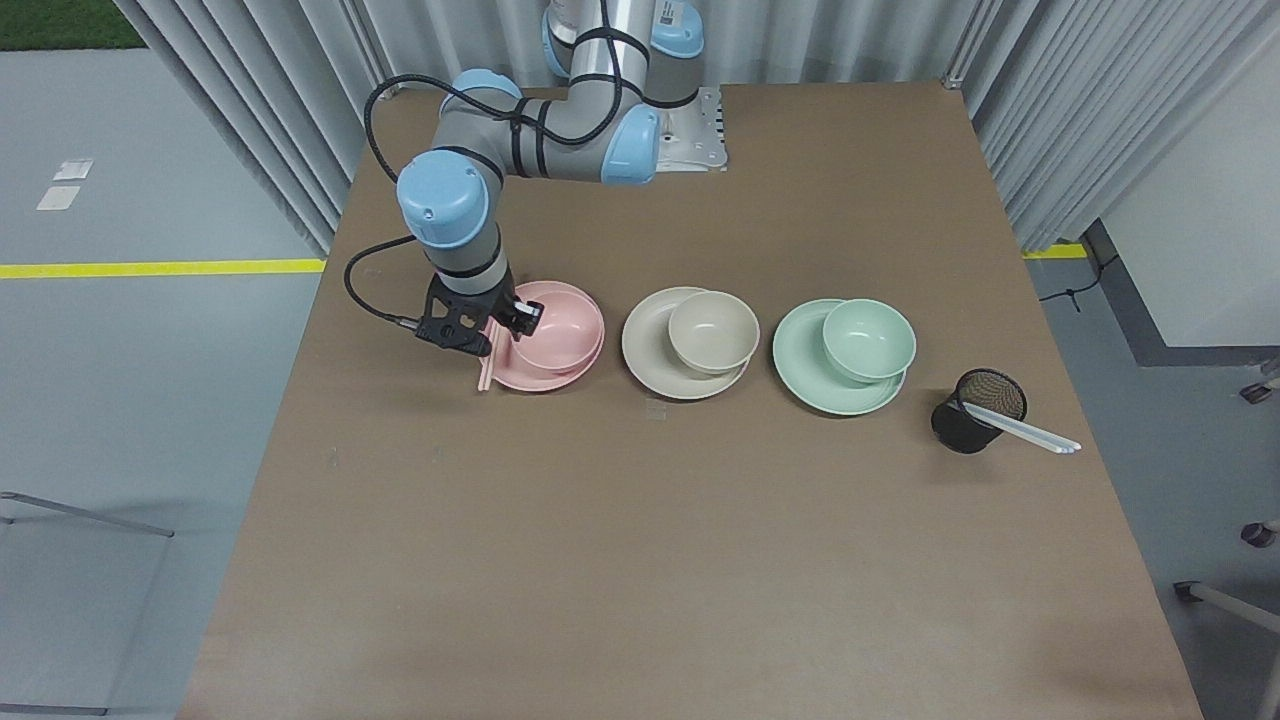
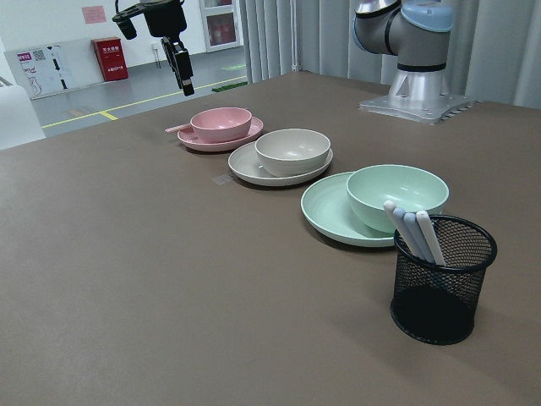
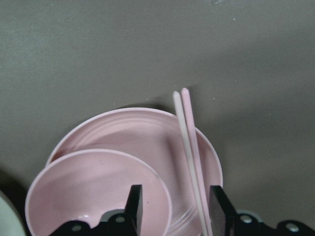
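My gripper hangs open above the pink plate (image 3: 138,128) at the table's left, one finger over the pink bowl (image 3: 74,182). A white chopstick and a pink one (image 3: 187,125) lie side by side across the plate's edge, seen between my fingers from above; nothing is held. In the front view the gripper partly covers this pink set. A white bowl (image 1: 714,330) on a white plate (image 1: 648,348) sits to its right, then a green bowl (image 1: 869,338) on a green plate (image 1: 810,372).
A black mesh cup (image 2: 435,304) with several pale chopsticks stands at the right of the table. The front of the table (image 1: 684,564) is clear. The robot's base (image 2: 414,107) is at the back.
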